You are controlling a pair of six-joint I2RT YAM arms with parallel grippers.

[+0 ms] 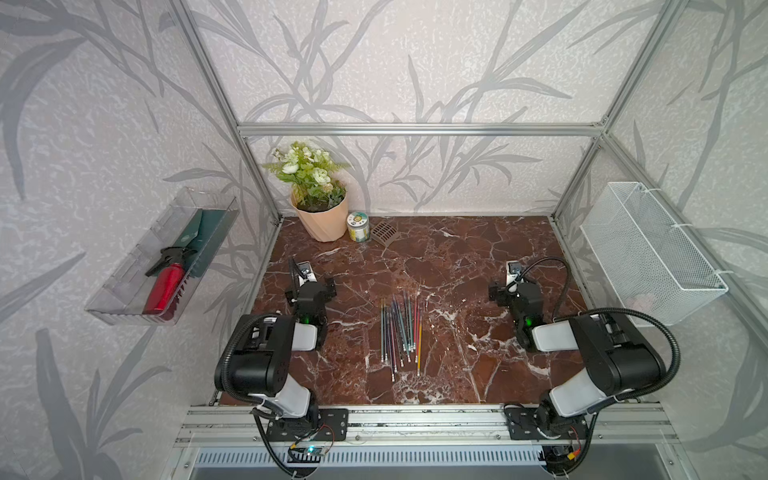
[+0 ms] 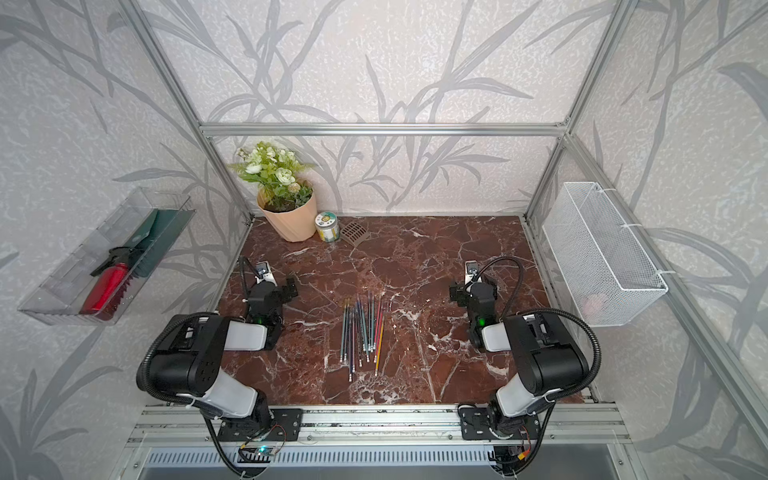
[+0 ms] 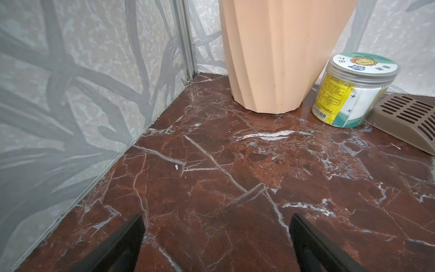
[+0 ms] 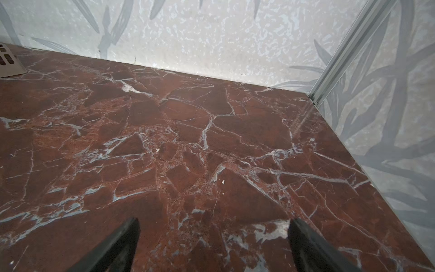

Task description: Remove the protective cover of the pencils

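Several pencils point(image 1: 409, 324) lie loose side by side on the marble table, in the middle between the two arms; the top right view shows the same pencils point(image 2: 365, 329). At this size I cannot make out whether any has a protective cover over its tip. To their left, my left gripper is open and empty, its fingers wide apart above bare table. My right gripper stands open on the other side, nothing between its fingers. Neither gripper touches a pencil, and both wrist views leave the pencils out.
A potted plant point(image 1: 321, 216), a round can point(image 1: 358, 227) and a brown slotted block point(image 1: 385, 233) stand at the back left. A clear bin point(image 1: 120, 300) with something red, black and green in it hangs left, a white mesh basket point(image 1: 648, 248) right. Table between pencils and back wall is clear.
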